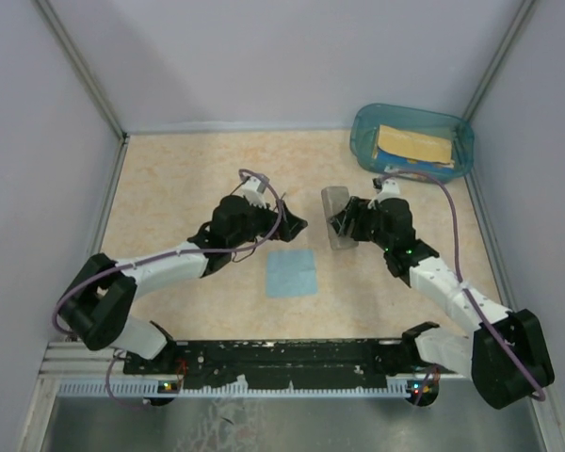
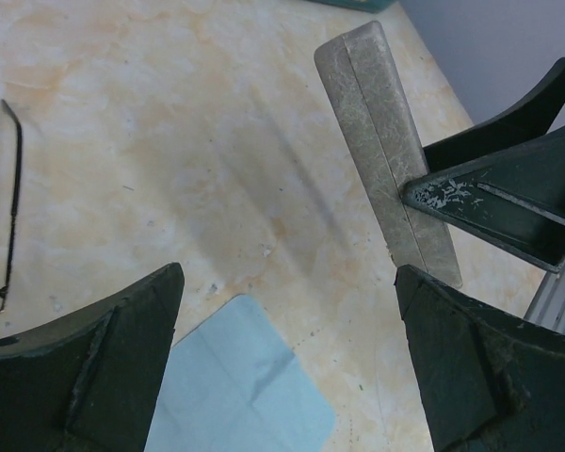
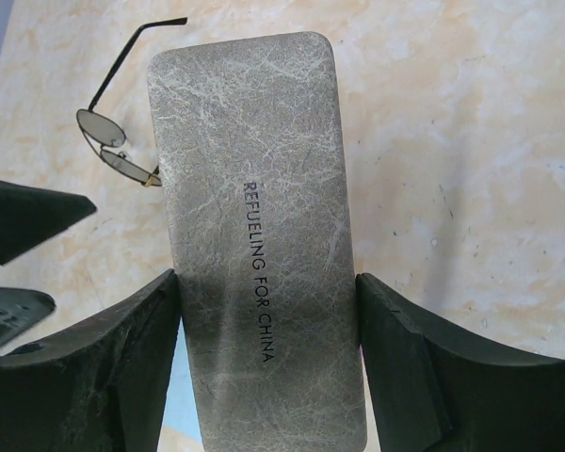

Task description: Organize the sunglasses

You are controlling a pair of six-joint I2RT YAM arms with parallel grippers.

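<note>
A grey case marked "REFUELING FOR CHINA" (image 3: 256,226) is held off the surface in my right gripper (image 1: 347,218), shut on it. The left wrist view shows that case (image 2: 381,151) side-on. My left gripper (image 1: 288,222) stands open to its left, with nothing visible between its fingers. The sunglasses lie folded open on the surface, mostly hidden under the left gripper in the top view; one temple (image 2: 16,179) shows in the left wrist view. A light blue cloth (image 1: 290,273) lies front of centre.
A teal bin (image 1: 367,127) holding a yellow cloth (image 1: 414,143) stands at the back right. Walls bound the area on the sides and back. The back left of the surface is clear.
</note>
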